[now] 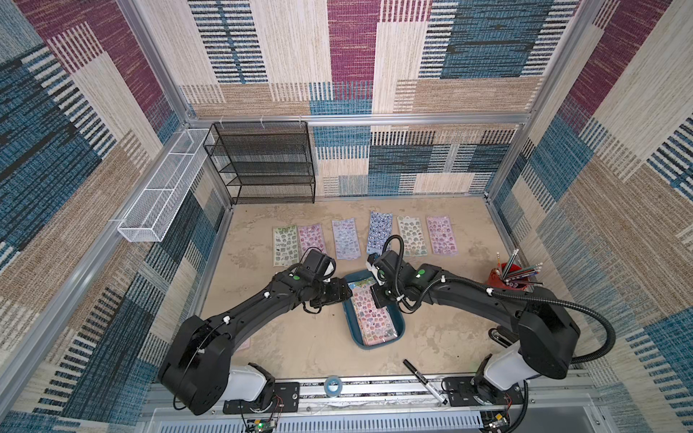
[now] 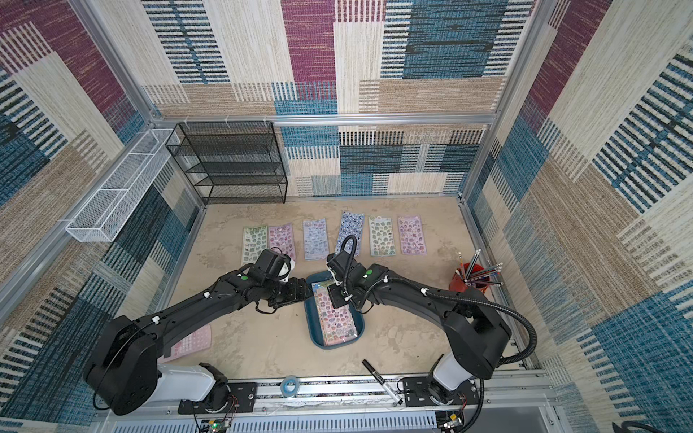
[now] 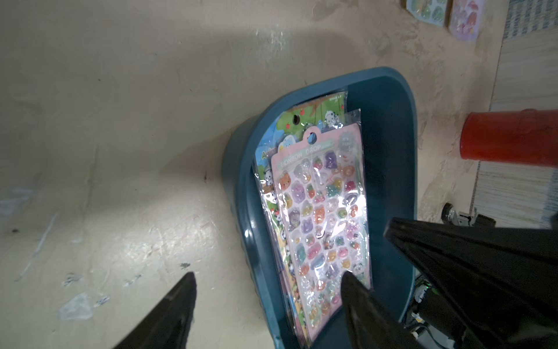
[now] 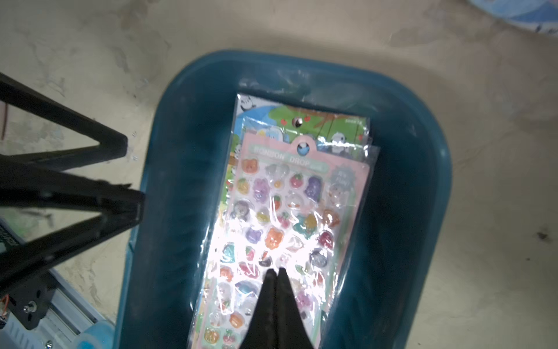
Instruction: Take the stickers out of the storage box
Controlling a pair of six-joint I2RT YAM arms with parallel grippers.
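The blue storage box (image 1: pixel 401 326) stands in the middle of the table. Inside lies the pink top sticker sheet (image 4: pixel 273 226), over a green panda sheet (image 4: pixel 325 125) that shows past its upper edge. My right gripper is above the box with its fingertips together, nothing between them; the pink sheet lies below, outside the fingers. In the left wrist view my left gripper has its fingers wide apart, the box's left wall and part of the sheets showing in the gap. From above, it is beside the box's upper left rim.
Several sticker sheets (image 1: pixel 380 232) lie in a row at the back. A red pen cup (image 1: pixel 498 278) stands right, a marker (image 1: pixel 424 381) and tape roll (image 1: pixel 332 386) at the front. Another pink sheet (image 2: pixel 189 342) rests under the left arm. Bare table lies right of the box.
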